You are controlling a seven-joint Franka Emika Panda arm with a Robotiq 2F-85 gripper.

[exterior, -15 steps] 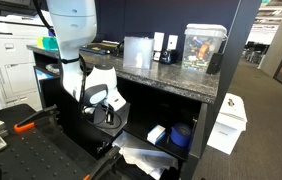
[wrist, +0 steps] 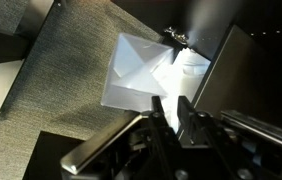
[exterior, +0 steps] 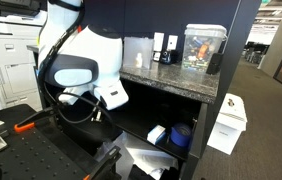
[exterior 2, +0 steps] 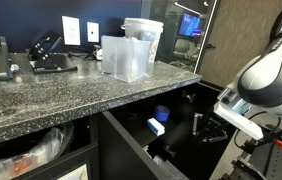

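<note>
In the wrist view a pale translucent container (wrist: pixel 127 72) shows from above, with grey carpet around it. The dark fingers of my gripper are shut at its near right corner and appear to pinch its wall. The contact itself is dim and hard to make out. In exterior view 1 the white arm (exterior: pixel 86 65) hangs low at the left, in front of the cabinet, and its body hides the fingers.
A stone-topped counter (exterior: pixel 171 80) carries another translucent bin (exterior: pixel 138 54) and a filled tub (exterior: pixel 203 48). The open compartment below holds a blue roll (exterior: pixel 181 134) and a small white-blue box (exterior: pixel 156 134). White sheets (exterior: pixel 146 157) lie in the pulled-out drawer. A white bin stands at the right.
The arm has swung toward the exterior view 1 camera, and its white head now looks much larger. The pale shape under it earlier is now mostly hidden. The counter and drawer look unchanged.
</note>
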